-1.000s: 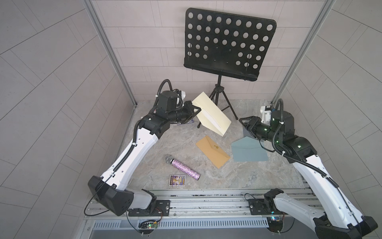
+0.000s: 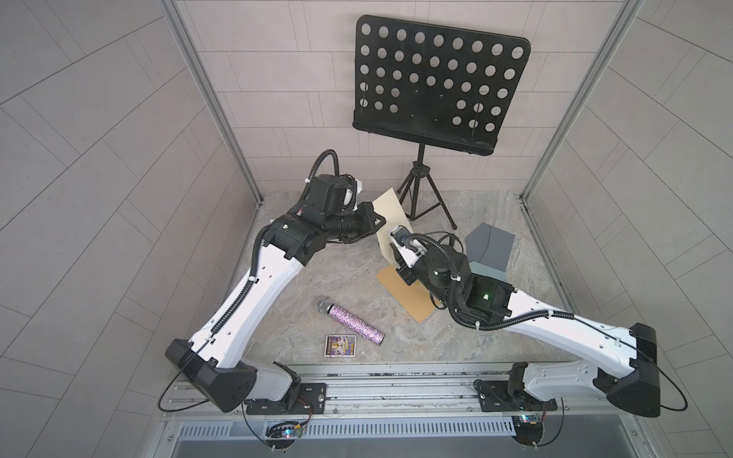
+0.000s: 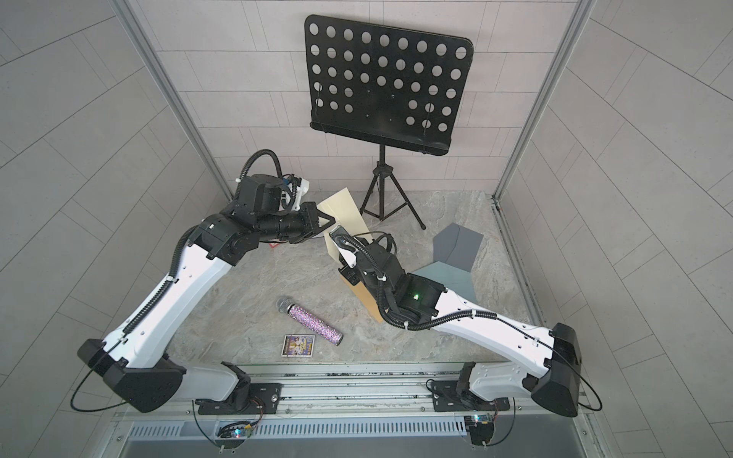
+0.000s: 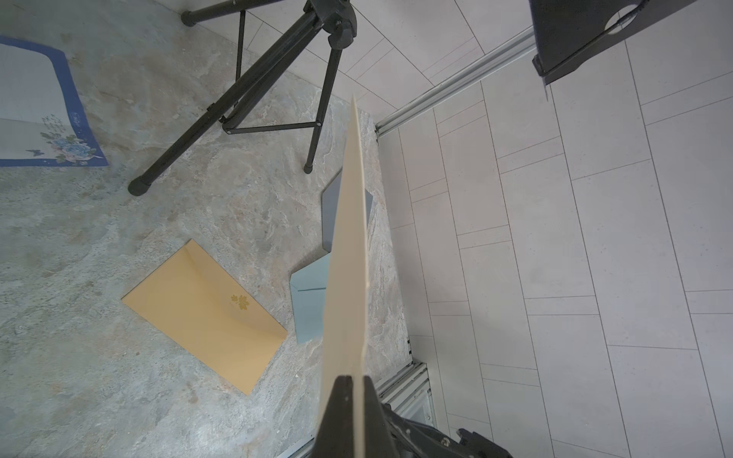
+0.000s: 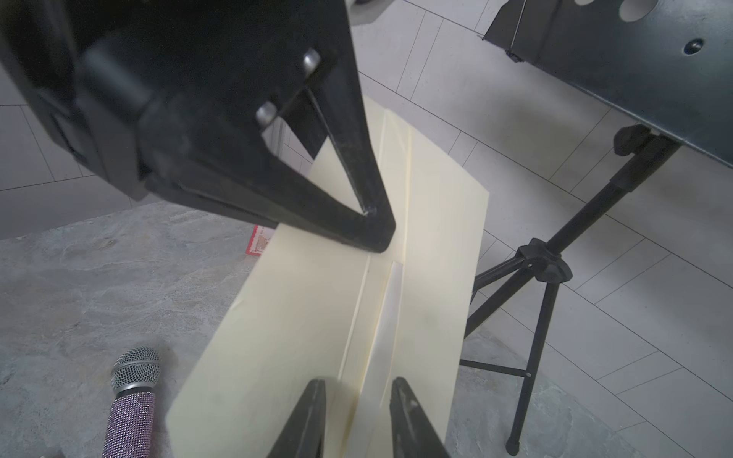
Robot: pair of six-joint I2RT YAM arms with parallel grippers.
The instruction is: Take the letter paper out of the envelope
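Observation:
The cream envelope (image 2: 391, 204) hangs above the floor, tilted, with my left gripper (image 2: 381, 220) shut on its edge; in the left wrist view the envelope (image 4: 347, 259) appears nearly edge-on. Facing the right wrist camera, the envelope (image 5: 446, 221) shows a narrow strip of white letter paper (image 5: 390, 305) along its opening; most of the sheet is hidden inside. My right gripper is part open, its fingertips standing on either side of the lower strip. Whether the fingers touch the paper cannot be told.
On the floor lie a tan envelope (image 4: 206, 316), a blue-green envelope (image 4: 310, 297), a grey-blue envelope (image 2: 490, 244), a glittery microphone (image 2: 356, 323) and a card (image 2: 339, 345). A black music stand (image 2: 439, 84) stands at the back.
My right arm has swung left from the right side to the envelope, partly covering it in the top left view. The envelope has turned steeper, while the left arm has barely moved.

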